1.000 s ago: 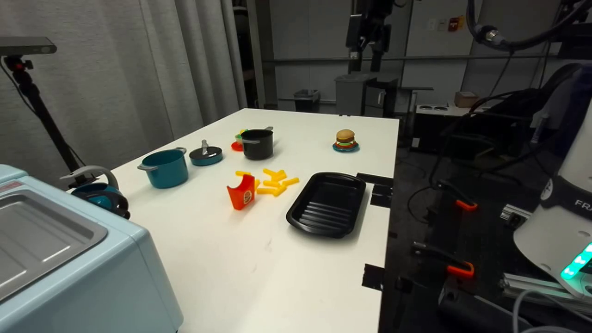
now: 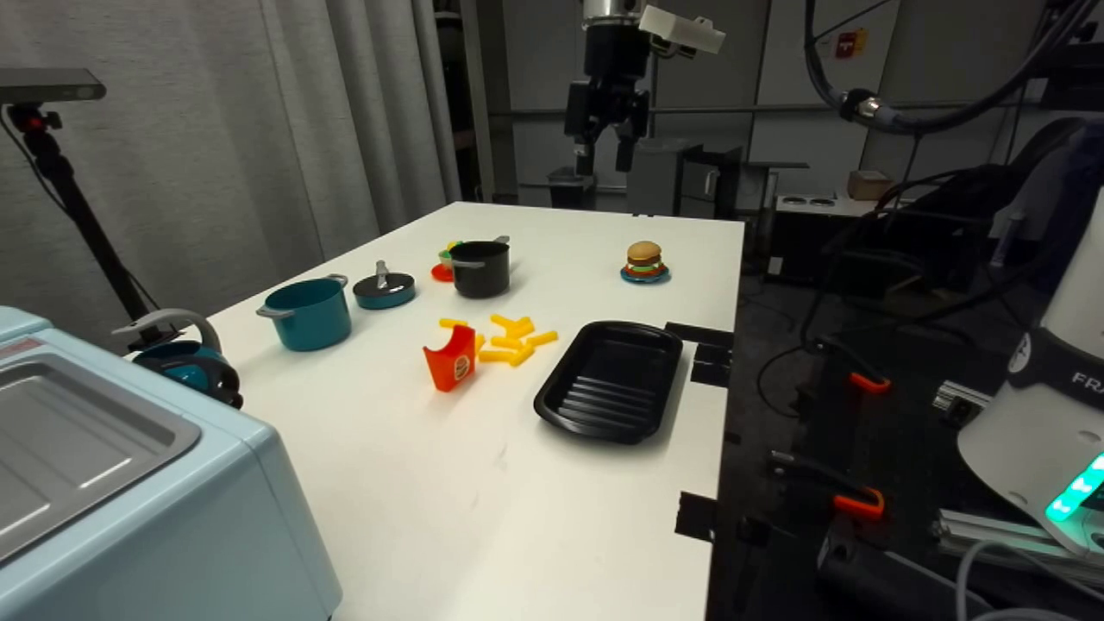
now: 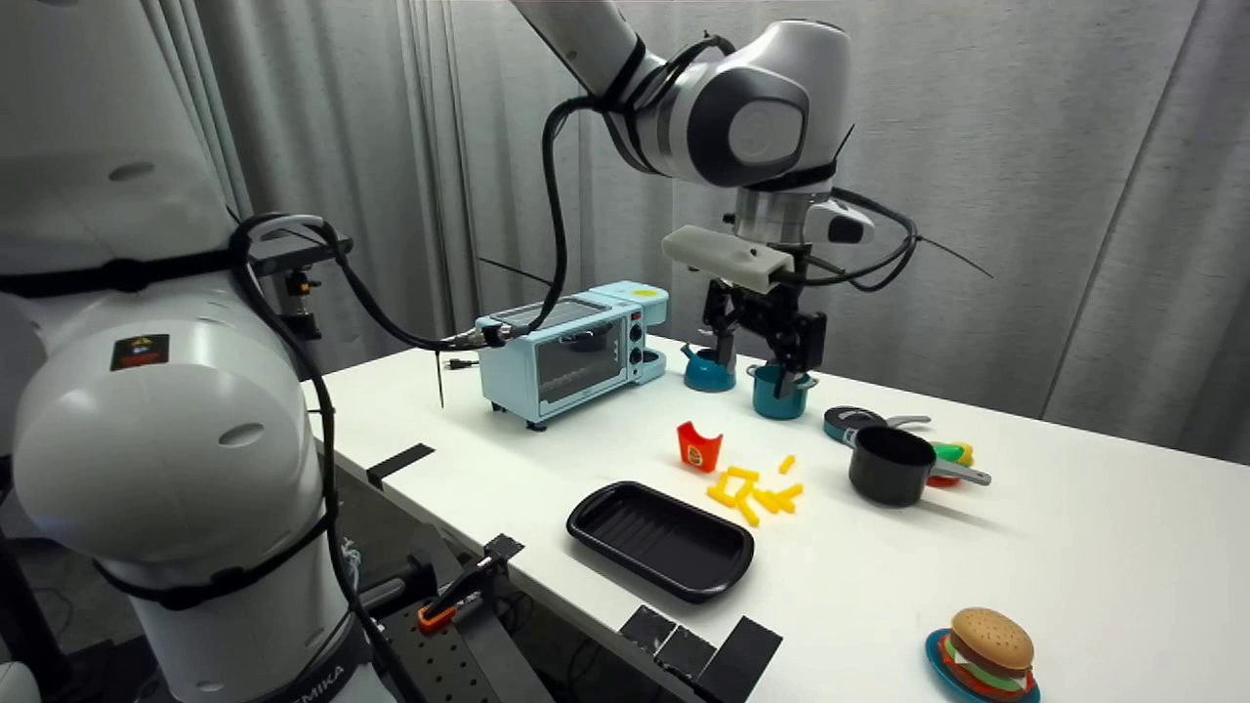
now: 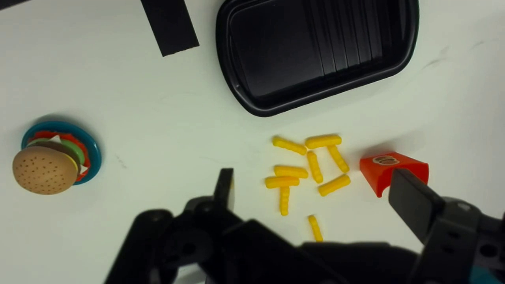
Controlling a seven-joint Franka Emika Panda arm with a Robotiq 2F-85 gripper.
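Observation:
My gripper (image 2: 605, 159) hangs high over the table. Its two fingers stand wide apart in the wrist view and the gap is empty, so it is open. Well below it, several yellow toy fries (image 4: 313, 167) lie loose on the white tabletop. Beside them is a red fry box (image 3: 699, 447), standing upright and showing no fries inside; one finger partly covers it in the wrist view. A black ribbed tray (image 2: 612, 381) rests empty near the table edge. Away from these, a toy burger (image 4: 45, 169) sits on a small blue plate (image 4: 95, 160).
A teal pot (image 2: 312, 314), a lid (image 2: 384, 290) and a black saucepan (image 3: 893, 465) stand along the far side. Behind the saucepan is partly hidden coloured toy food. A light-blue toaster oven (image 3: 576, 357) and teal kettle (image 3: 708, 370) occupy one end. Bare table surrounds the burger.
In exterior view 1 my gripper has shifted left and come lower in the picture, with its cable moving too. The objects on the table look unmoved.

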